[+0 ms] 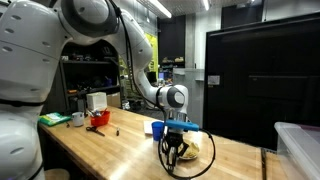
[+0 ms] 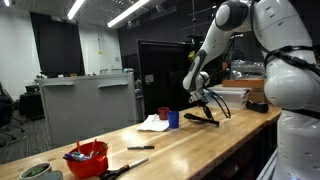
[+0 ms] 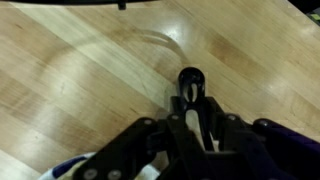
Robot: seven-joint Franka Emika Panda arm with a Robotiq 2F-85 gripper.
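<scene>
My gripper [image 1: 172, 152] hangs low over the wooden table, toward its right half. In the wrist view, the fingers point down at the table and my gripper is shut on a small dark object [image 3: 191, 77] with a rounded end. What that object is cannot be made out, and most of it is hidden by the fingers. From the other side, a black slanted shape [image 2: 201, 119] shows below the gripper [image 2: 207, 111]; whether it is in the grip is unclear.
A yellowish bowl [image 1: 188, 152] sits just behind the gripper. The blue cup [image 2: 173, 119], red cup [image 2: 163, 112] and white cloth [image 2: 152, 124] stand further along. A red container [image 2: 87, 158] with tools is at the far end. A black cable loops beside the gripper; the front middle table is largely clear.
</scene>
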